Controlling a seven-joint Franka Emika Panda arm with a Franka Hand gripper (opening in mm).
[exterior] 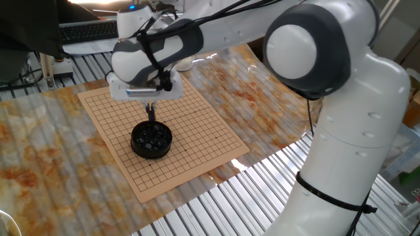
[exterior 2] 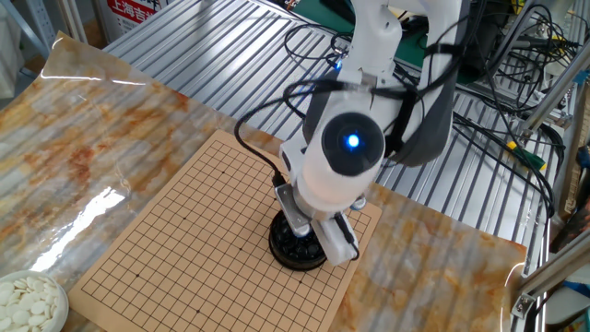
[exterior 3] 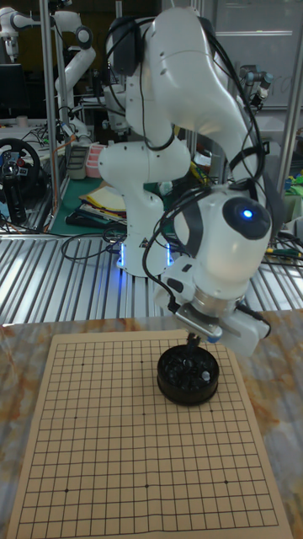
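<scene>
A round black bowl (exterior: 151, 140) of dark, glossy stones stands on the wooden grid board (exterior: 197, 141). In exterior view 1 my gripper (exterior: 151, 118) points down at the bowl's far rim, its dark fingers close together. Whether a small gap lies between them cannot be made out. Exterior view 3 has the gripper (exterior 3: 193, 345) at the rim of the bowl (exterior 3: 188, 388), its tips hard to separate from the dark stones. From exterior view 2 the hand covers the fingers and part of the bowl (exterior 2: 293, 253). Nothing held is visible.
A white bowl of pale stones (exterior 2: 33, 302) sits at the near left in exterior view 2, beside the board. Most of the board is bare. The marbled table cover (exterior: 52, 157) is open on either side, with ribbed metal (exterior: 210, 208) beyond its edge.
</scene>
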